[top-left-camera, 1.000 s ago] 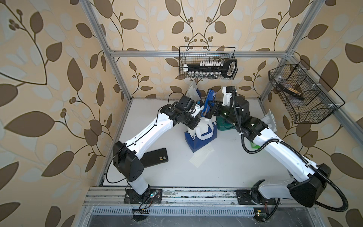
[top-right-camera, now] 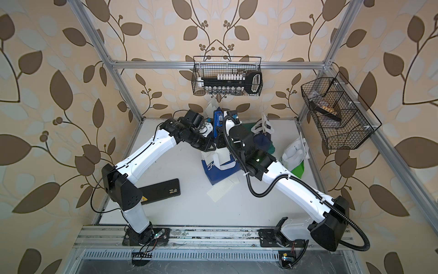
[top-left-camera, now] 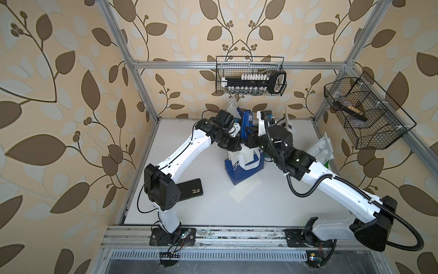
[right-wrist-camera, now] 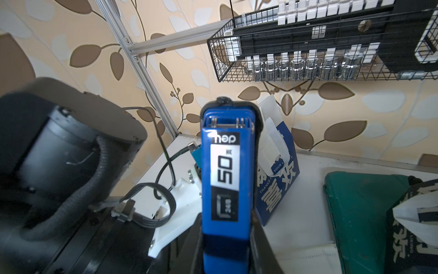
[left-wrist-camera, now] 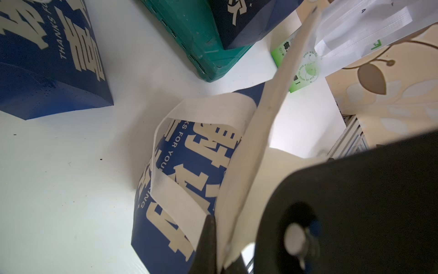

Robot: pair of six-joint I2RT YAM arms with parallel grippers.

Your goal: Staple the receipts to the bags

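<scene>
A blue and white paper bag (top-left-camera: 244, 171) stands mid-table under both grippers. In the left wrist view its top edge (left-wrist-camera: 255, 159) and a pale sheet (left-wrist-camera: 285, 164) come together at my left gripper, which is shut on the paper there. I cannot tell whether that sheet is a receipt. The blue stapler (right-wrist-camera: 225, 182) stands on end in my right gripper, with a finger on each side. From above, the stapler is over the bag's far side, close beside the left gripper. Its mouth and the paper's position against it are hidden.
A pale paper (top-left-camera: 244, 189) lies in front of the bag. Another blue bag (right-wrist-camera: 278, 182) stands behind, and a green case (right-wrist-camera: 365, 214) lies to the right with a dark bag by it. A black box (top-right-camera: 159, 191) lies front left. The front right table is clear.
My right gripper has moved left with the stapler, which now stands more upright and nearer the left gripper. The left arm and the bag have shifted slightly.
</scene>
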